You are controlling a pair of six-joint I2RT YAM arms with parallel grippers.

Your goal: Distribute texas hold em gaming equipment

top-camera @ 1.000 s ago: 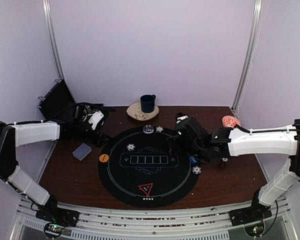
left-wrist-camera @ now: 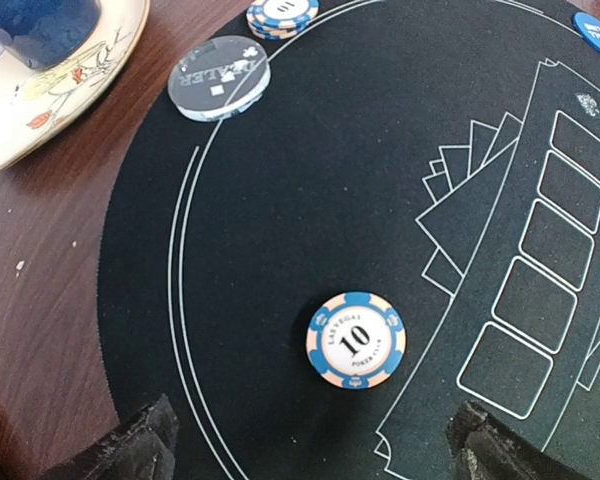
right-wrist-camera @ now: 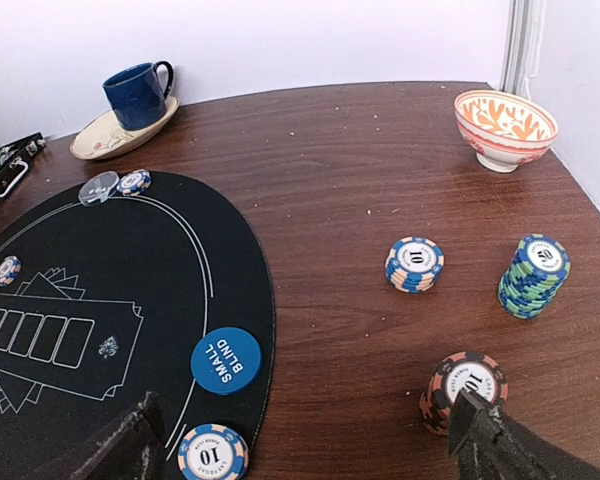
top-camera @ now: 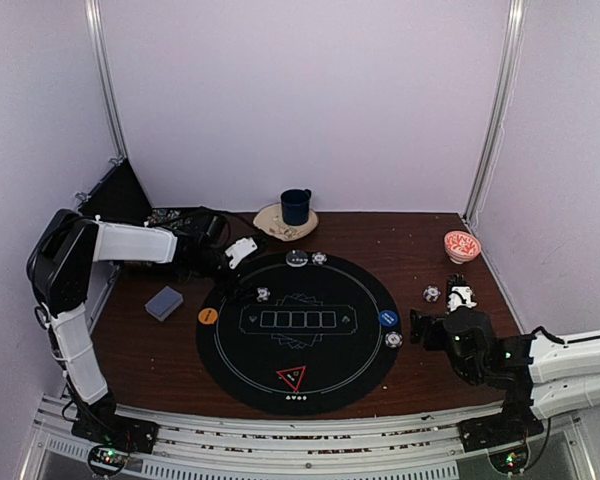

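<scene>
A chip marked 10 [left-wrist-camera: 355,340] lies on the black mat's left half, between my open left gripper's [left-wrist-camera: 310,450] fingers and just ahead of them, not held. My right gripper is open over the right side; below it are a chip [right-wrist-camera: 212,455] by the small blind disc [right-wrist-camera: 225,360] and a dark orange chip stack [right-wrist-camera: 463,390] on the wood. A blue-white stack [right-wrist-camera: 414,263] and a green 50 stack [right-wrist-camera: 533,270] stand beyond. The dealer disc [left-wrist-camera: 220,78] and another chip stack [left-wrist-camera: 282,14] lie at the mat's back.
A blue mug [top-camera: 295,206] on a plate stands at the back, a bowl [top-camera: 461,244] at back right, an open case [top-camera: 115,193] at back left, a card deck [top-camera: 164,302] left of the mat. The front edge is clear.
My right gripper has moved right, off the mat's middle to the right side. My left gripper has moved rightward to over the mat's left chip.
</scene>
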